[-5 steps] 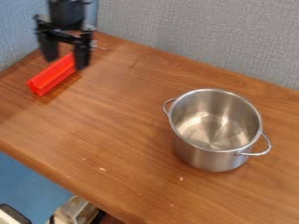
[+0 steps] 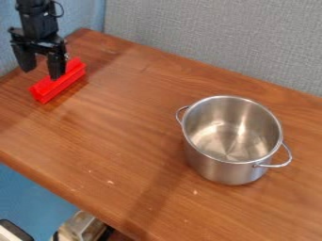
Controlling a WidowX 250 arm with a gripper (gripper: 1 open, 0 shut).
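Observation:
A black gripper (image 2: 40, 60) is at the upper left, open, its fingers just above and beside the left end of a red bar-shaped object (image 2: 58, 83) lying on the wooden table. Nothing shows held between the fingers. A stainless steel pot (image 2: 232, 141) with two handles stands empty on the right side of the table.
The wooden table (image 2: 138, 113) is clear between the red object and the pot. A textured grey wall (image 2: 214, 38) runs along the back, and a blue surface lies beyond the table's left edge. Some metal hardware shows at the bottom left.
The gripper has moved left from about a second ago, to over the left side of the red object. The red object and pot look unmoved.

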